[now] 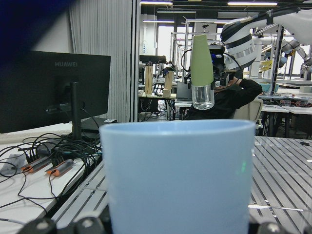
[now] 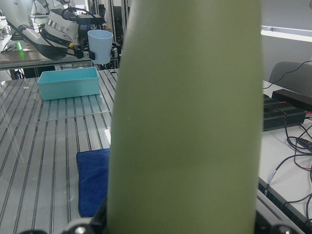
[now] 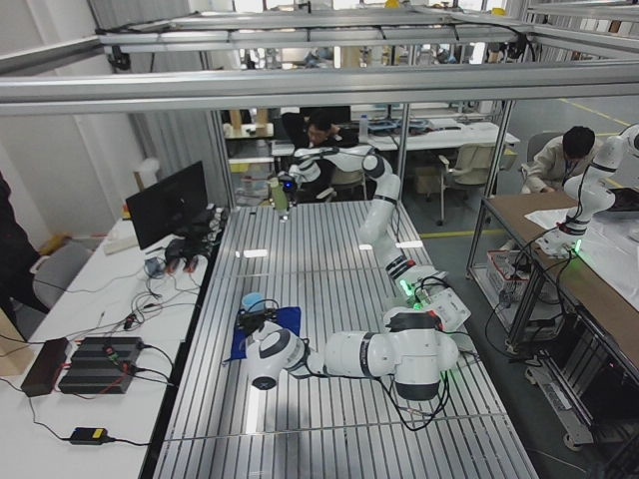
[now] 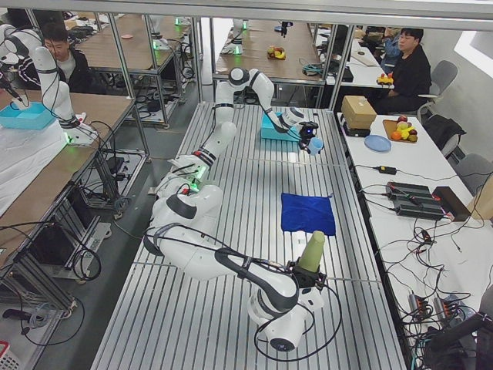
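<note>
My left gripper (image 3: 255, 321) is shut on a light blue cup (image 1: 178, 175), held upright, which fills the lower middle of the left wrist view and shows small in the camera right view (image 4: 315, 146). My right gripper (image 4: 308, 279) is shut on a tall olive-green bottle (image 2: 183, 117) with a clear lower part (image 1: 202, 97), also upright and raised above the table. A blue cloth (image 4: 307, 213) lies flat on the slatted table between the two grippers. A turquoise bin (image 2: 68, 85) stands at the end of the table nearer the left arm.
The side desk holds a monitor (image 3: 165, 205), cables, black power boxes (image 3: 102, 364), a blue plate (image 4: 377, 143) and a tray of fruit (image 4: 400, 131). Much of the slatted table around the cloth is bare. A person sits beyond the table's far end.
</note>
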